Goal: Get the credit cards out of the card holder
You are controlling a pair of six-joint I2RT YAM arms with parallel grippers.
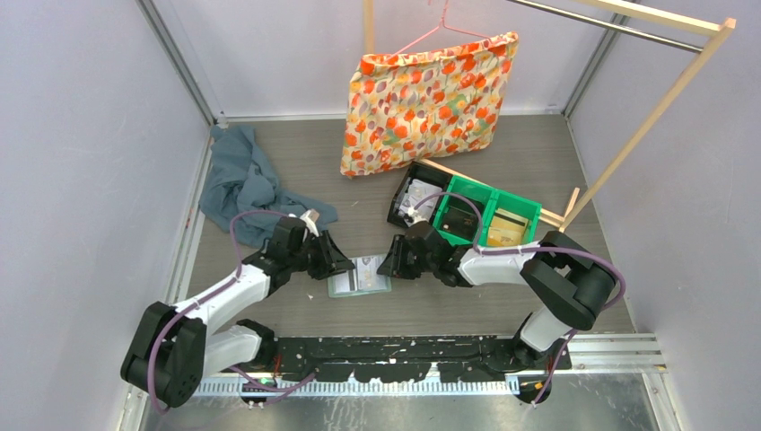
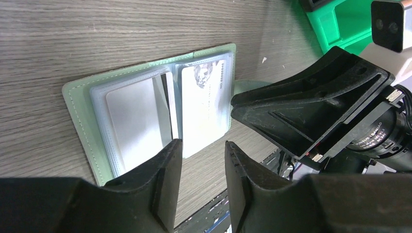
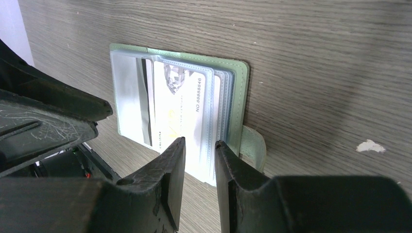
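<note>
An open mint-green card holder (image 1: 359,289) lies on the table between my grippers, with clear sleeves on both halves. A blank white card (image 2: 133,124) sits in the left sleeve; a printed card (image 3: 179,114) with numbers sits in the right one, with further sleeve edges beneath. My left gripper is over the holder's near edge, its fingers apart and nothing visible between them. My right gripper is at the right half's edge, fingers parted, nothing clearly held between them.
A blue-grey cloth (image 1: 242,180) lies back left. Green bins (image 1: 502,199) and a black bin (image 1: 399,211) stand back right. A floral cloth (image 1: 426,99) hangs at the back. The grey table is clear in front.
</note>
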